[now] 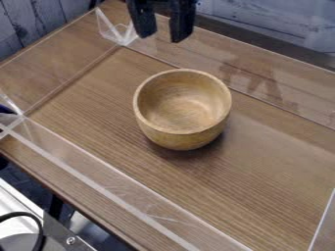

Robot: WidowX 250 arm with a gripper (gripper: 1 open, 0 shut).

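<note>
A round wooden bowl (183, 132) sits in the middle of the table, empty inside. At the top centre, above and behind the bowl, is my dark gripper (161, 22), blurred and cut off by the frame's top edge. It is open.
The wooden table (197, 201) is clear around the bowl. Clear plastic strips or sheets show along the left side and near the top left. A dark cable lies at the bottom-left corner, off the table's edge.
</note>
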